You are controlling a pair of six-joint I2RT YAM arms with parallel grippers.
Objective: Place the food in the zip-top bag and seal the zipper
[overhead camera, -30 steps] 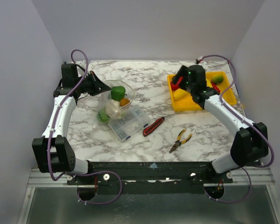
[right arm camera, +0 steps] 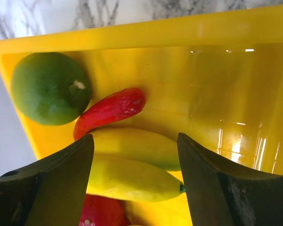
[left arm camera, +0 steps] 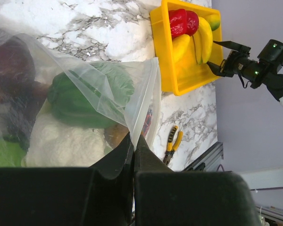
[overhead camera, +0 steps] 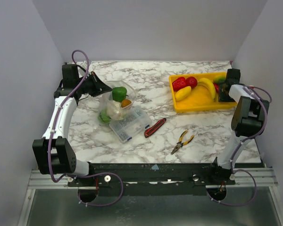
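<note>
My left gripper is shut on the rim of the clear zip bag (left arm camera: 141, 89), which holds a green pepper (left arm camera: 87, 94), an orange item (overhead camera: 126, 102) and pale, leafy items. My right gripper hangs open over the right of the yellow tray (right arm camera: 188, 33), above a red chili (right arm camera: 113, 108), yellow bananas or similar pieces (right arm camera: 127, 174) and a green round fruit (right arm camera: 49, 87). Red peppers (overhead camera: 179, 84) and a smaller yellow piece (overhead camera: 182, 93) lie at the tray's left.
A clear compartment box (overhead camera: 130, 124), a red-black tool (overhead camera: 155, 127) and yellow-handled pliers (overhead camera: 182, 142) lie on the marble top. The middle back and front right are mostly clear.
The left arm and bag look unchanged.
</note>
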